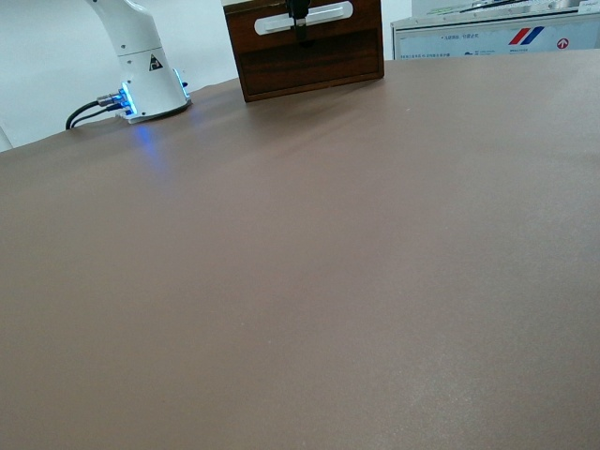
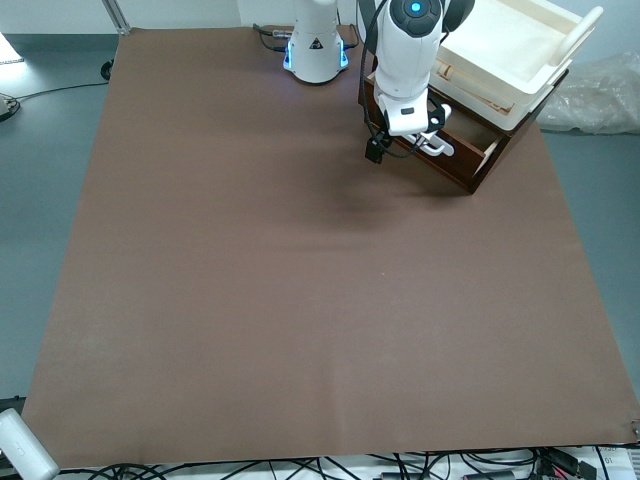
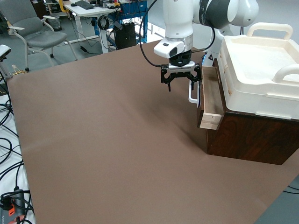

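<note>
A dark wooden box [image 3: 252,140] with a partly pulled-out drawer [image 3: 212,120] stands at the table's far right in the left view. My gripper [image 3: 181,83] hangs at the drawer's front, beside its white handle [image 1: 328,11]; whether it grips the handle or is open is unclear. In the top view only its dark lower part shows, over the handle. A white plastic bin [image 3: 257,65] rests on the box.
The brown table [image 2: 300,280] is bare and clear across most of its surface. The robot's white base [image 2: 316,55] stands at the back edge, with cables. Loose cables run along the near edge in the left view.
</note>
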